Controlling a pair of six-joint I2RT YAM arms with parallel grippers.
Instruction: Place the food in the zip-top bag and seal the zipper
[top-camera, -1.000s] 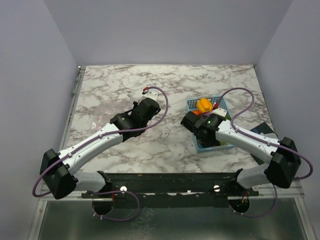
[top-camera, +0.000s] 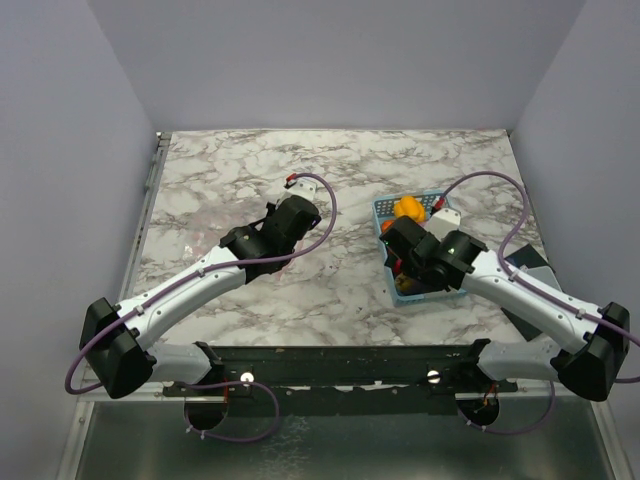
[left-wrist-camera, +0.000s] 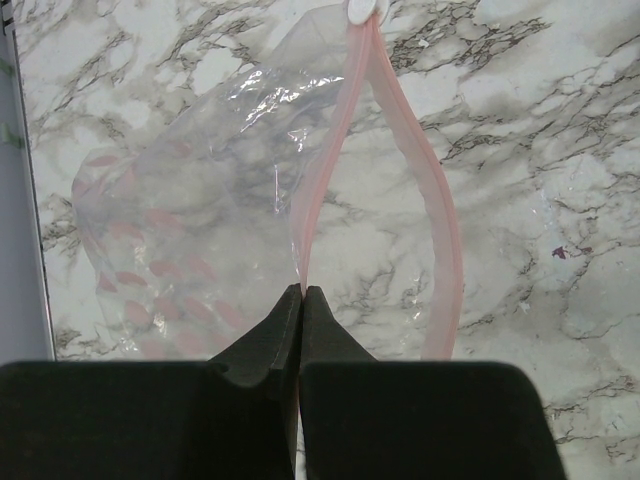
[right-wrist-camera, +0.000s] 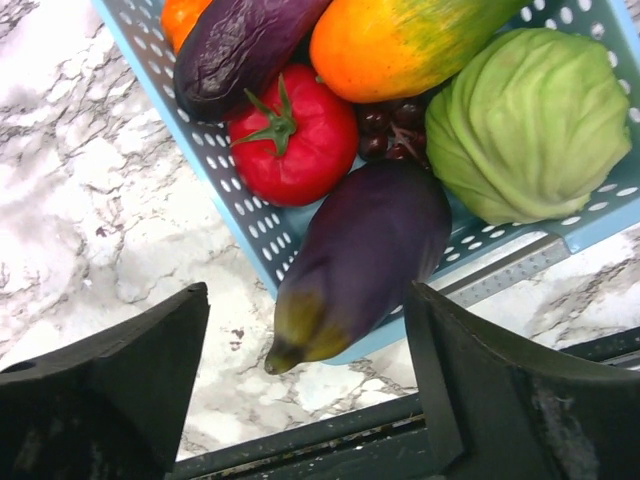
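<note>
The clear zip top bag (left-wrist-camera: 215, 190), with pink spots and a pink zipper strip (left-wrist-camera: 440, 210), lies on the marble table. Its mouth is spread apart in the left wrist view. My left gripper is shut on one edge of that mouth, the thin film running in between its fingertips. Over the front end of the food basket, my right gripper stands open. Below and between its fingers is a large dark eggplant (right-wrist-camera: 375, 235), lying tilted over the basket's rim. A tomato (right-wrist-camera: 300, 135) and a cabbage (right-wrist-camera: 535, 125) lie beside it.
The blue basket (right-wrist-camera: 262, 232) also holds a slim purple eggplant (right-wrist-camera: 240, 50), a yellow-green papaya (right-wrist-camera: 400, 45) and dark grapes (right-wrist-camera: 385, 128). Dark flat items (top-camera: 525, 325) lie at the table's right edge. Table between bag and basket is clear.
My right arm has shifted to the right over the basket, uncovering the tomato and the eggplant's tip on its left side. The left arm and the bag have stayed still.
</note>
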